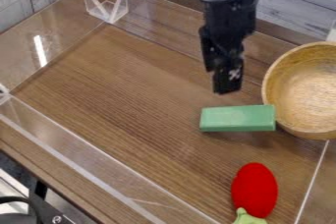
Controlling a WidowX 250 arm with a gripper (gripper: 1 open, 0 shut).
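A black gripper [222, 71] hangs from the top centre over the wooden table, its fingers apart with nothing seen between them. Just below it lies a green rectangular block [237, 118], and to its right sits a round tan bowl [305, 100]. A red oval object [254, 189] lies at the lower right, above a small light-green piece [249, 217] at the bottom edge.
The wooden table [105, 90] is otherwise clear across its left and middle. A clear plastic piece [106, 7] stands at the back left. A pale wall runs along the back, and dark cables show at the lower left corner.
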